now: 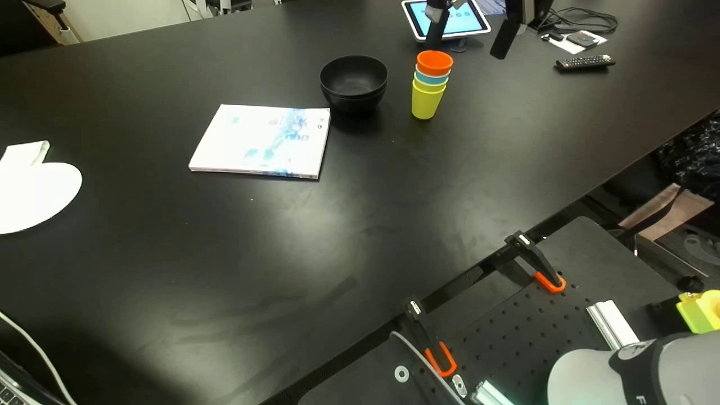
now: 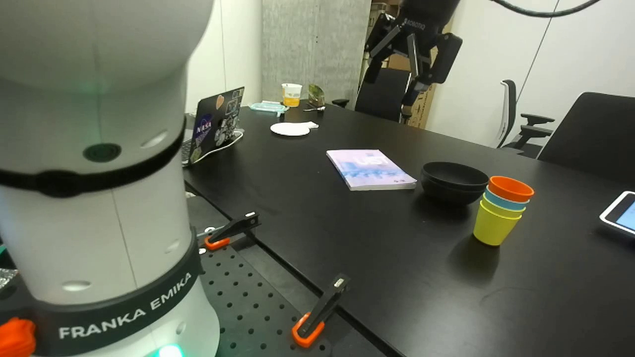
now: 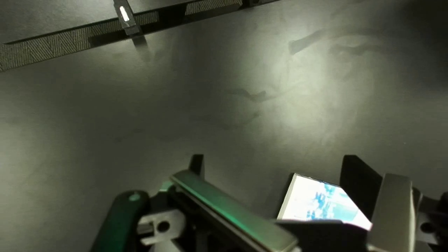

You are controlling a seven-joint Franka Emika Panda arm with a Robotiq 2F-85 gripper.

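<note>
High above the table, my gripper (image 1: 468, 48) hangs open at the top edge of exterior view 1, nothing between its fingers. In the wrist view its two fingertips (image 3: 352, 168) stand wide apart over dark tabletop. A white and blue book (image 1: 263, 140) lies flat on the table. Beside its far right corner sits a black bowl (image 1: 354, 80), seemingly one of a nested pair. To the right of the bowl stands an upright stack of cups (image 2: 497, 223), orange on top, blue in the middle and yellow-green below.
A tablet on a stand (image 1: 466, 20), a remote (image 1: 585, 62) and cables occupy the far right. A white round item (image 1: 37, 196) lies left; a laptop (image 2: 217, 122) is at the table's end. Clamps (image 2: 321, 312) grip the near edge. The table's middle and front are bare.
</note>
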